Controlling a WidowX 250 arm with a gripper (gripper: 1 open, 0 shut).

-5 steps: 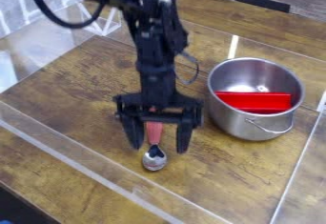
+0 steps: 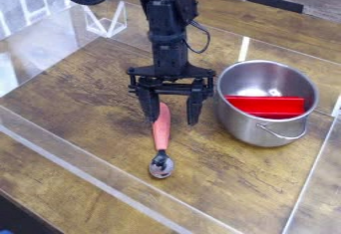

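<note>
My black gripper is open, its two fingers pointing down on either side of the upper part of a red-handled spoon. The spoon lies on the wooden table with its metal head toward the front. Whether the fingers touch the table is unclear.
A steel pot with a red block inside stands right of the gripper, close to it. The table is clear on the left and at the front.
My gripper has moved back and up from over the spoon's head, uncovering more of the spoon. The spoon and pot look unmoved.
</note>
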